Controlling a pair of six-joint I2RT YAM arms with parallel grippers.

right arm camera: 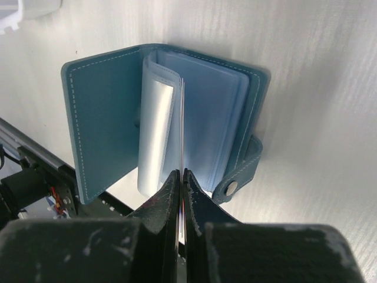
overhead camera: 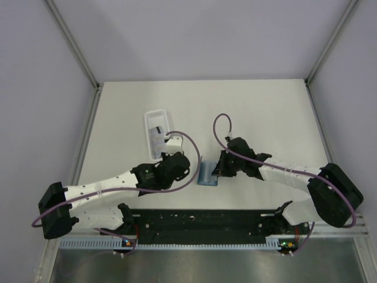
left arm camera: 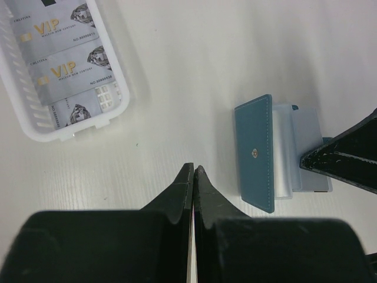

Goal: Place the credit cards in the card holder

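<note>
The blue card holder stands open on the table, its cover spread to one side. In the right wrist view its clear inner leaves show, one standing edge-on. My right gripper is shut on that thin leaf at its near edge. My left gripper is shut with nothing showing between its fingertips, over bare table between the holder and a white basket. Several grey VIP credit cards lie in that basket. Whether a card sits inside the holder's leaves is hard to tell.
The white basket lies left of the holder, behind the left arm. Bare table spreads across the back and right. The right gripper's dark finger reaches in from the right in the left wrist view.
</note>
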